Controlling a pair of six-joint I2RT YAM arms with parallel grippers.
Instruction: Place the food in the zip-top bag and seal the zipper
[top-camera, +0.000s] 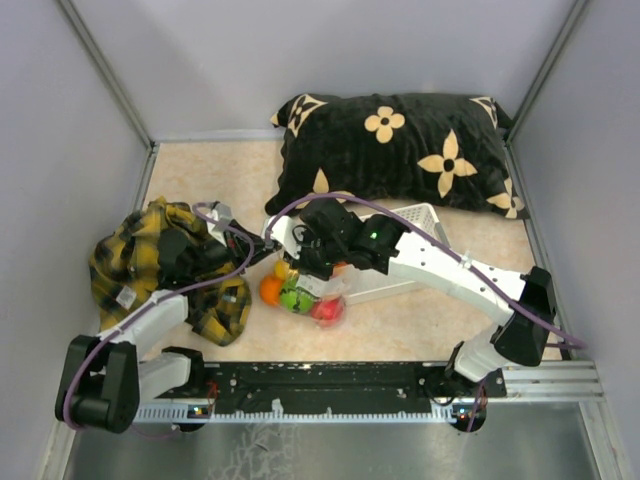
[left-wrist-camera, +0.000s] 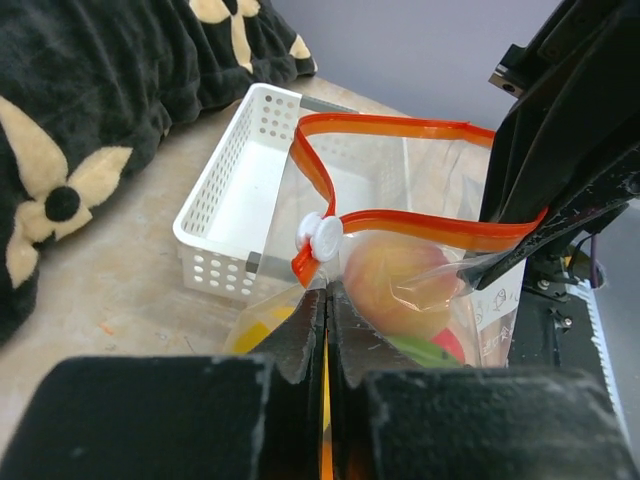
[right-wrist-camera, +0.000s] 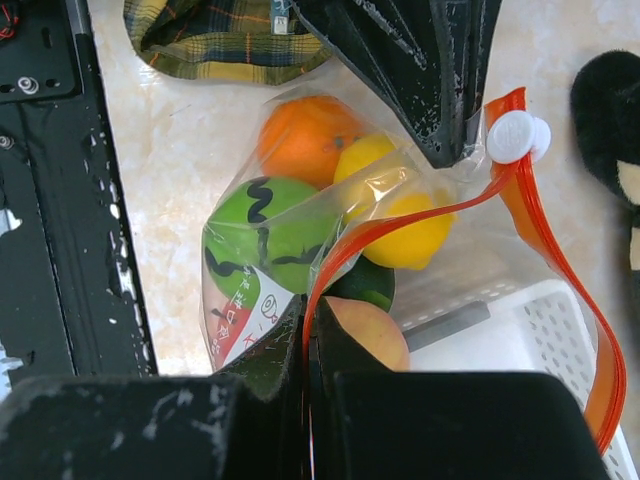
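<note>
The clear zip top bag (right-wrist-camera: 225, 300) stands with its orange-edged mouth wide apart. Inside are an orange (right-wrist-camera: 308, 135), yellow lemons (right-wrist-camera: 412, 238), a green melon (right-wrist-camera: 265, 232), a peach (right-wrist-camera: 368, 332) and a red item (top-camera: 327, 309). A white slider (left-wrist-camera: 322, 236) sits at one end of the orange zipper strip. Just below that end, my left gripper is shut, with clear film gathered at its tips. My right gripper is shut on the orange strip along one side of the mouth. In the top view the right arm covers much of the bag.
A white perforated basket (top-camera: 425, 222) stands right behind the bag. A dark flowered pillow (top-camera: 385, 155) fills the back, and a yellow-black plaid cloth (top-camera: 125, 265) lies under the left arm. The table is bare at the front right.
</note>
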